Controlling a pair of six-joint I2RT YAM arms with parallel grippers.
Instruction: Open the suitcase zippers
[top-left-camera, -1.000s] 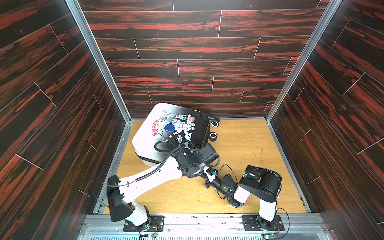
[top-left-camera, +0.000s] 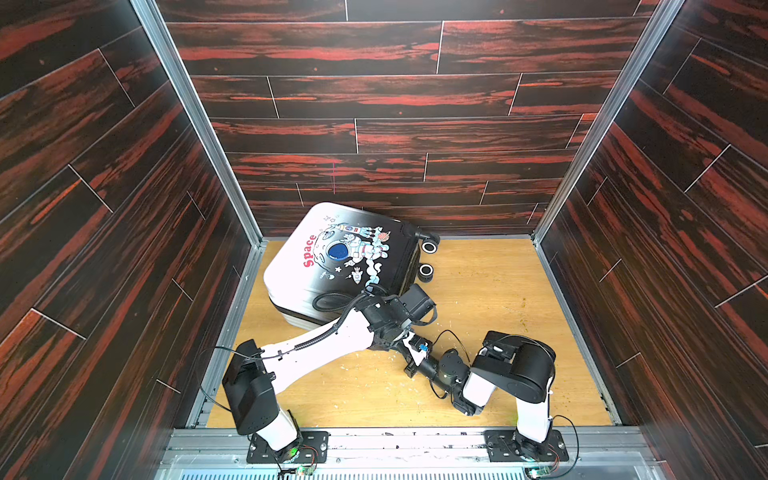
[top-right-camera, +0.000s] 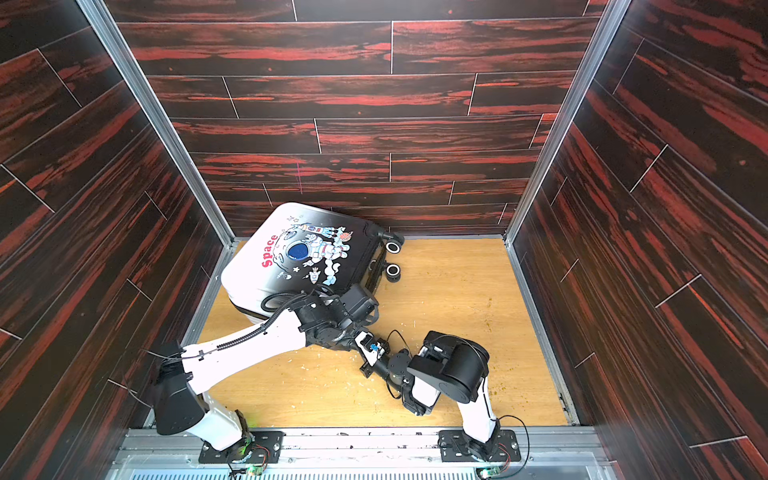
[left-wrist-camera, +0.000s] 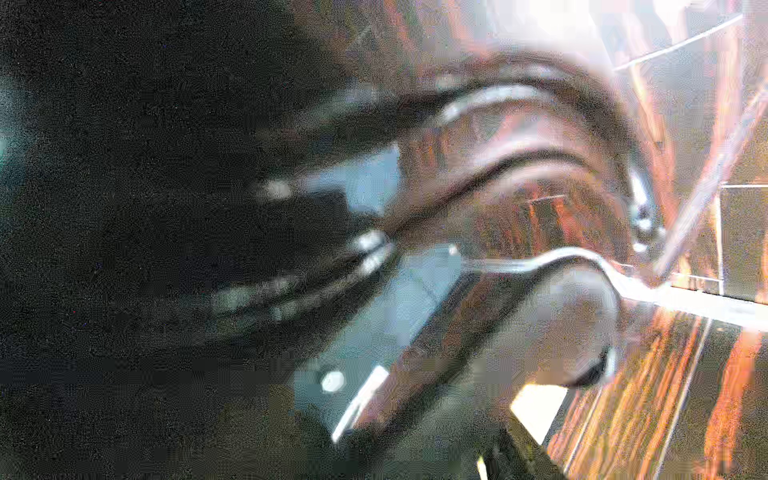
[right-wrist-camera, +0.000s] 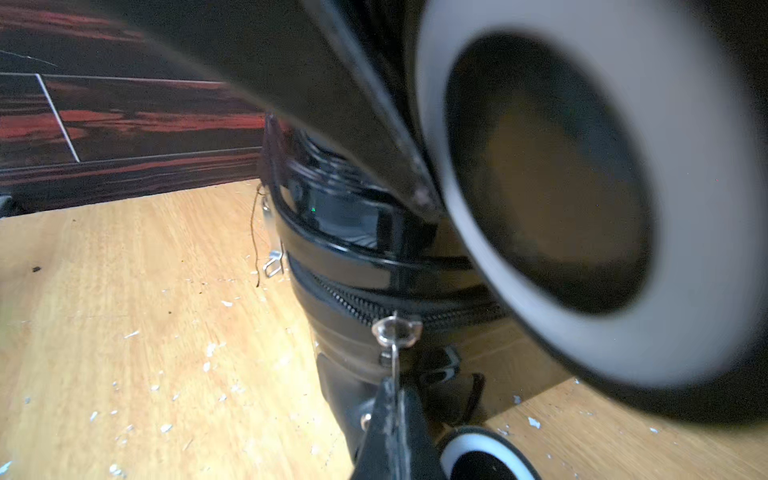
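The silver suitcase (top-left-camera: 296, 268) with astronaut print lies flat at the back left. My left gripper (top-left-camera: 412, 304) is over its near right corner; its wrist view is blurred and dark, so its fingers cannot be judged. My right gripper is shut low at the suitcase's side, its tips just below a metal zipper pull (right-wrist-camera: 396, 329) on the black zipper (right-wrist-camera: 344, 300); whether they grip the pull is unclear. Another metal pull (right-wrist-camera: 273, 264) hangs farther left. A white-rimmed wheel (right-wrist-camera: 704, 200) fills the upper right of the right wrist view.
The two arms are close together at the front middle. Bare wooden floor (top-left-camera: 488, 288) is free to the right. Dark panelled walls (top-right-camera: 384, 96) enclose the back and sides.
The left arm has moved slightly, its elbow shifting right compared with a second ago. The right arm has shifted very slightly left. The suitcase looks nearly unchanged, perhaps nudged slightly.
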